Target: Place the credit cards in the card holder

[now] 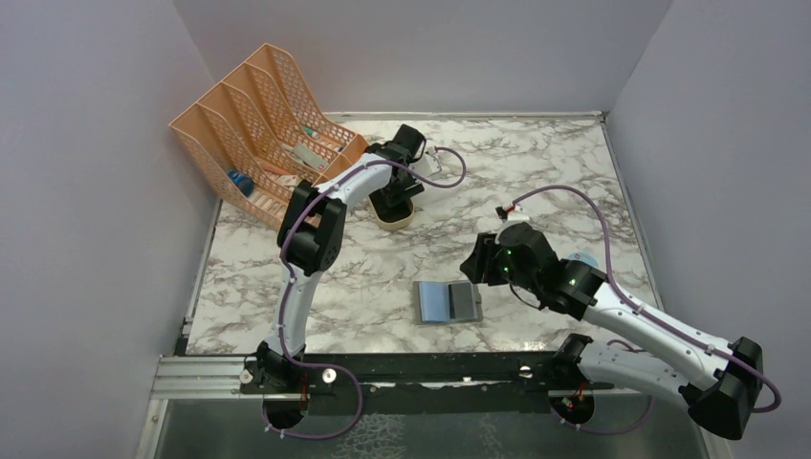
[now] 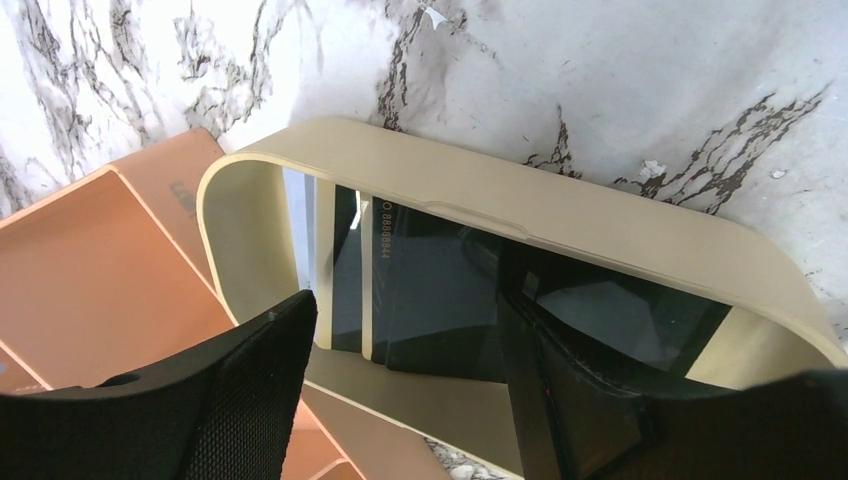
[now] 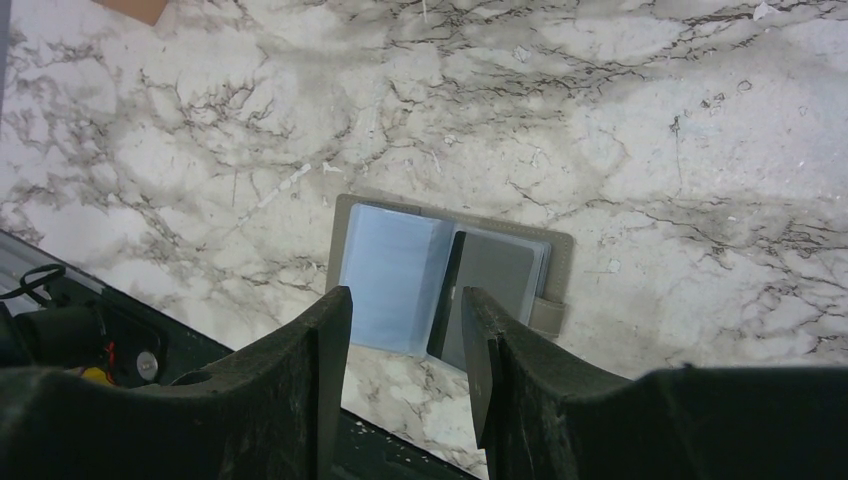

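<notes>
In the top view an open card holder (image 1: 448, 302) lies flat near the table's front edge; the right wrist view shows its blue left side and a grey card-like panel (image 3: 495, 290) on its right. Dark cards (image 2: 445, 290) sit inside a beige oval container (image 2: 430, 180), one with a printed number along its edge. Over that container my left gripper is open, its fingers apart above the cards. My right gripper hangs open above the card holder, nothing between its fingers.
A tall orange rack (image 1: 258, 143) with several items stands at the back left, right against the beige container. A round blue item (image 1: 582, 259) lies beyond the right arm. The marble table (image 1: 536, 163) is clear at the back right.
</notes>
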